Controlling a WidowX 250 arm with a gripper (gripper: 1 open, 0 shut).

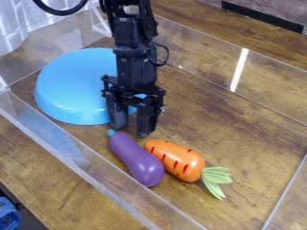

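A black robot gripper [135,115] hangs low at the centre, in front of a blue disc-like object [70,83] and just above the back ends of a purple eggplant [138,162] and an orange carrot with a pale green top [178,160]. The dark fingers are open, and nothing is between them.
The wooden surface [240,126] is bare to the right. Clear walls or strips run along the left and right sides, and a small blue object [6,216] shows at the bottom left corner.
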